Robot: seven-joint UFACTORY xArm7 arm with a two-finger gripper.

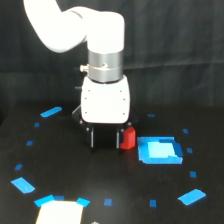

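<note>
My gripper (105, 146) points down above the dark table, fingers apart and nothing visible between them. A small red object (129, 138) shows right beside its right-hand finger, partly covered by it; whether the two touch I cannot tell. To the right of the red object sits a blue open box (145, 152) with a white bottom, fully in view.
Blue tape marks (193, 197) are scattered over the black table. A pale object (60, 212) is cut off by the bottom edge at left. Free room lies in front of and to the left of the gripper.
</note>
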